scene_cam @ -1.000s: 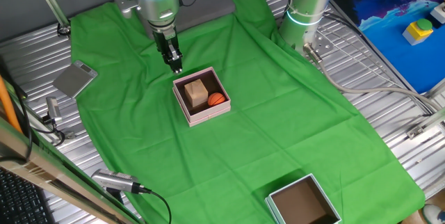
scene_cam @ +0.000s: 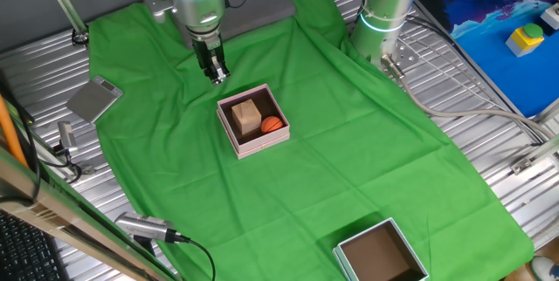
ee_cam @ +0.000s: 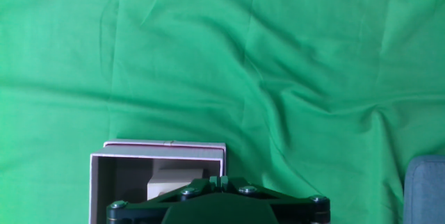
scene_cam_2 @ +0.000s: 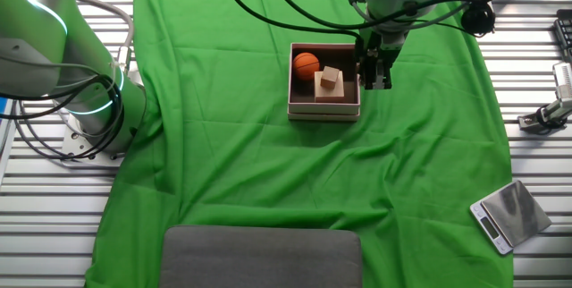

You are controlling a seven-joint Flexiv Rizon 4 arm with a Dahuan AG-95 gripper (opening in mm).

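A pinkish box (scene_cam: 254, 146) with a dark inside stands open on the green cloth. In it lie a small orange ball (scene_cam: 272, 124) and a wooden block (scene_cam: 247, 117); exterior view 2 shows a smaller wooden cube (scene_cam_2: 330, 77) resting on top of a larger block (scene_cam_2: 328, 93). My gripper (scene_cam: 219, 79) hangs just outside the box, by the side where the blocks lie. The wrist view has the fingertips (ee_cam: 224, 181) together, with nothing visible between them. There the gripper's body covers part of the box (ee_cam: 163, 152), and the ball is out of sight.
An empty box with a pale blue rim (scene_cam: 341, 259) sits at the cloth's far end from my arm. A small scale (scene_cam: 95, 99) lies at the cloth's edge. The base of my own arm (scene_cam: 384, 23) stands beside the cloth. Between the two boxes the cloth is bare.
My gripper has drawn back slightly, up and away from the pinkish box. The box, blocks and ball have not moved.
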